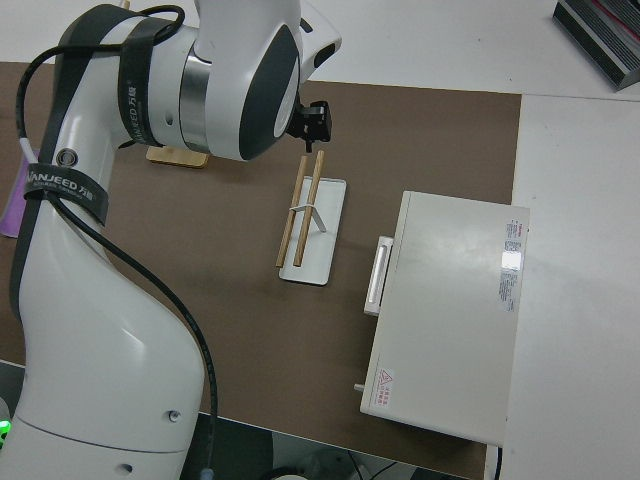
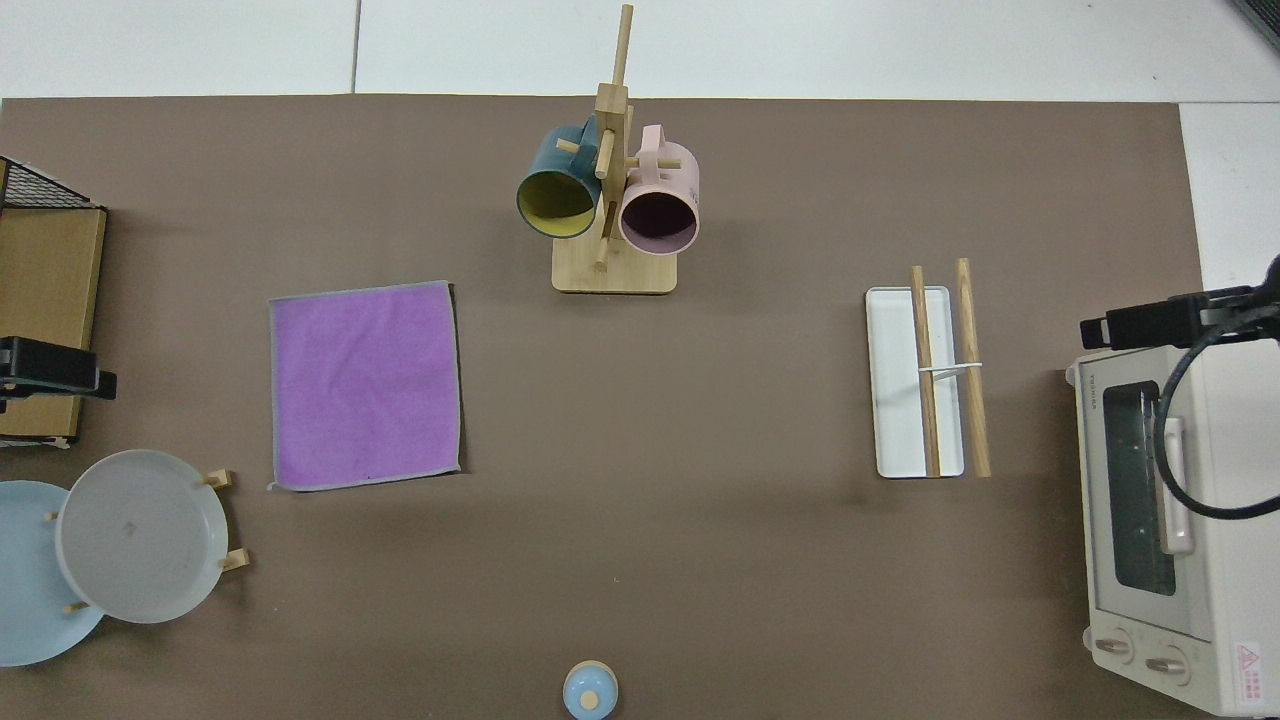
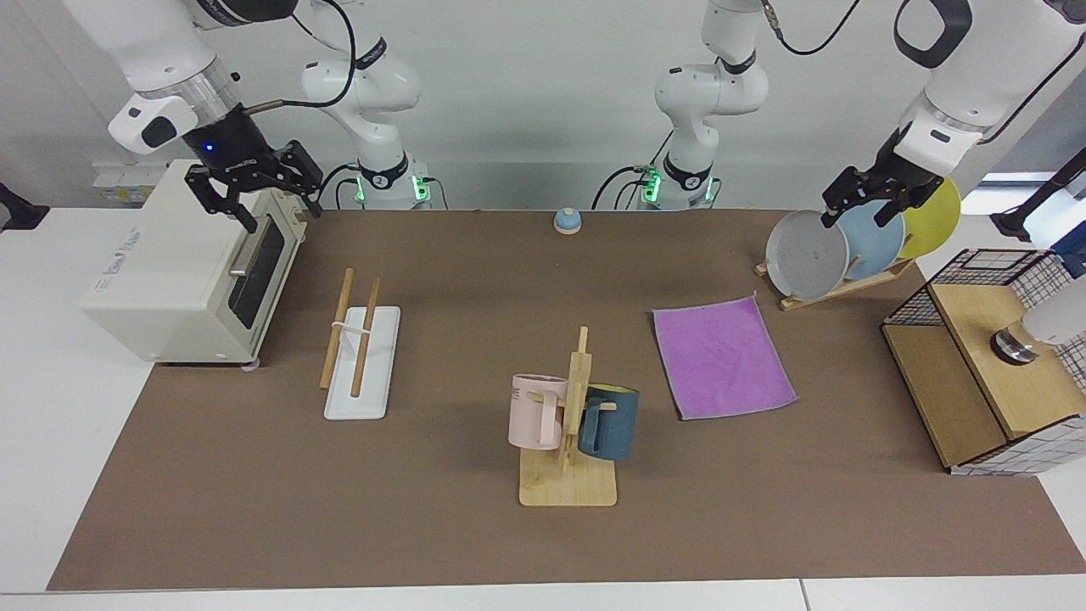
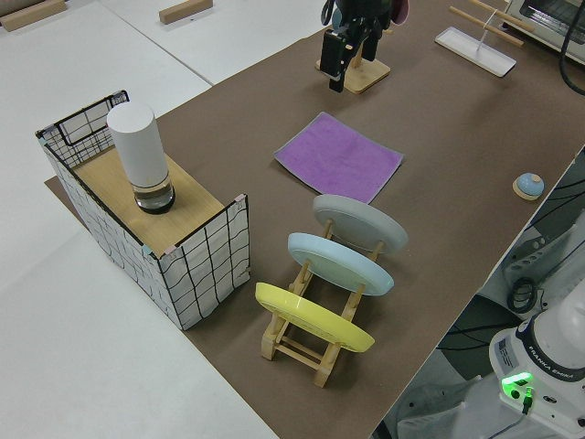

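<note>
One gripper [image 2: 60,372] is at the left edge of the top view, over the wire-sided wooden shelf [image 2: 42,270] and near the plate rack; in the left view it [image 3: 855,209] hangs above the grey plate [image 3: 806,255]. The other gripper [image 2: 1116,330] sits over the white oven [image 2: 1236,576] at the right. Neither visibly holds anything; their finger states are unclear. A purple cloth [image 2: 363,384] lies flat mid-left. A blue mug [image 2: 554,192] and pink mug [image 2: 660,204] hang on a wooden stand.
A white holder [image 2: 894,384] with two wooden sticks stands before the oven. A small blue object [image 2: 589,690] is at the near edge. A white cylinder [image 4: 139,151] stands on the shelf. The middle of the mat is clear.
</note>
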